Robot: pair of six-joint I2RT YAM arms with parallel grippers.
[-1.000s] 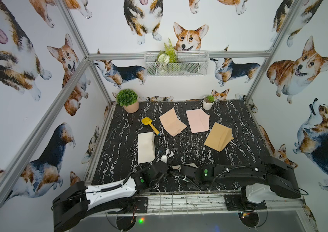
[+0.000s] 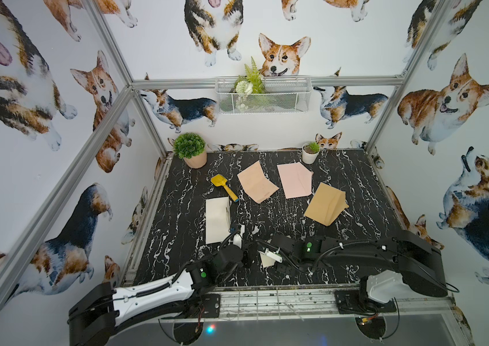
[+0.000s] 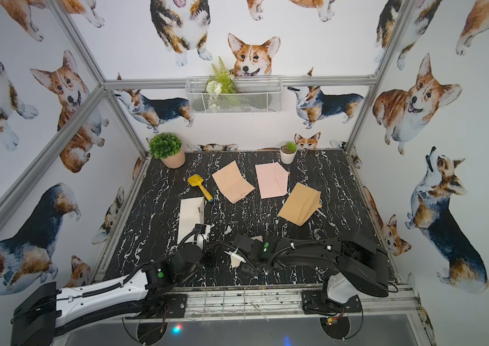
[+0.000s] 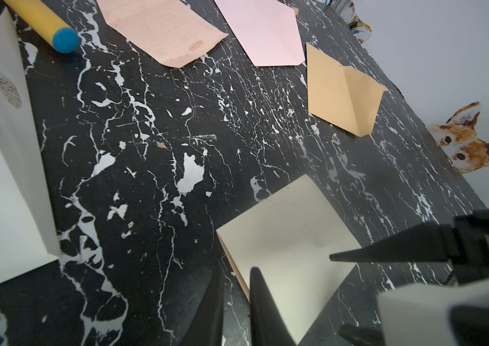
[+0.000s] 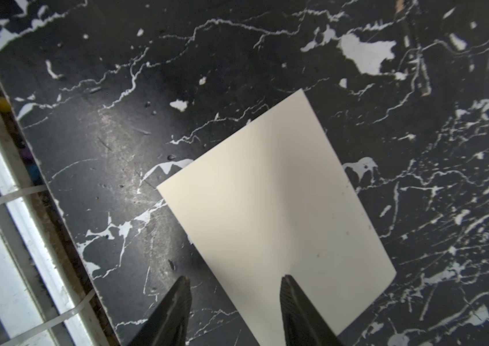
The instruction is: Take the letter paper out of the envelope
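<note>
A folded cream paper lies on the black table between the arms, its two layers slightly parted along one edge in the left wrist view. Whether it is letter or envelope, I cannot tell. My right gripper stands open over its near part, the fingers apart with nothing between them. The left gripper is open by a narrow gap above the paper's left edge, and nothing shows held there. In the top left view both grippers are close together near the front, partly hiding the cream paper (image 2: 267,259).
A white folded sheet or envelope (image 2: 217,220) lies to the left. Behind are a yellow scoop (image 2: 224,187), a peach paper (image 2: 257,182), a pink envelope (image 2: 295,180) and a tan envelope (image 2: 325,204). Two potted plants stand at the back. The table's front right is clear.
My left gripper has drawn back to the left. The right arm has shifted slightly, uncovering a different part of the cream paper in the top left view.
</note>
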